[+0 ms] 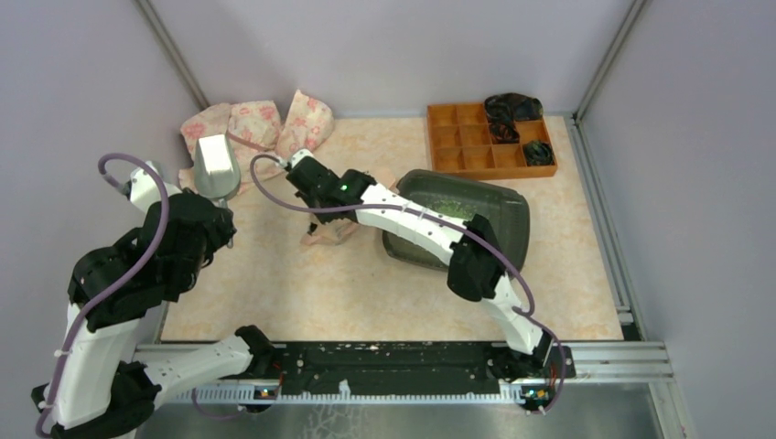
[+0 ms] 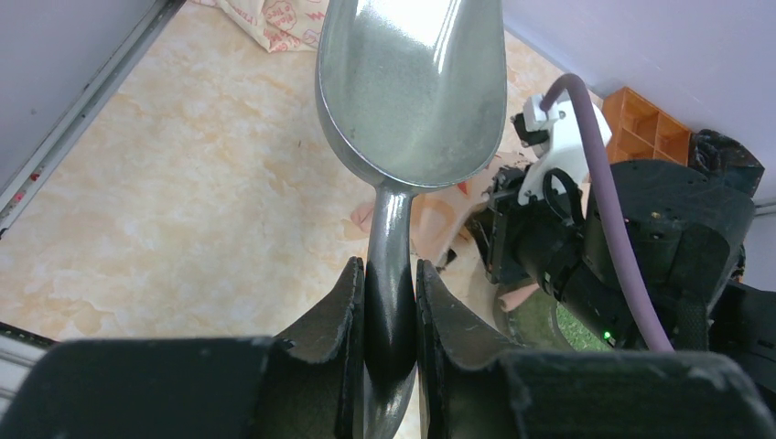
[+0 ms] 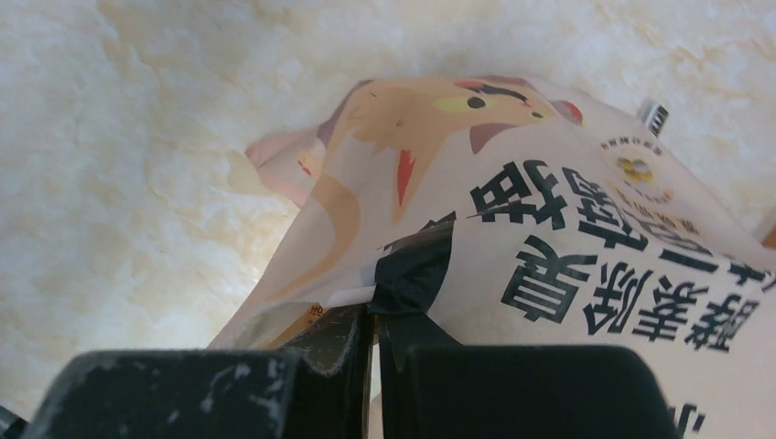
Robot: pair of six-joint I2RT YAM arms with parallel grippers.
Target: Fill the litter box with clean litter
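Note:
A grey scoop (image 1: 218, 186) points toward the back wall at the left of the table. My left gripper is shut on its handle, and the scoop's bowl (image 2: 412, 101) looks empty in the left wrist view. The printed, pinkish litter bag (image 3: 540, 201) has my right gripper shut on its plastic, beside a dark patch. From above, much of that bag (image 1: 328, 232) is hidden under the right arm. Right of it stands the dark green litter box (image 1: 519, 219), with some green bits on its floor and the right arm crossing over it.
Several pink-patterned bags (image 1: 307, 121) lean along the back left. Behind the litter box is an orange divided tray (image 1: 453, 137) with black plastic bundles (image 1: 509, 112) in it. The front left of the table is bare.

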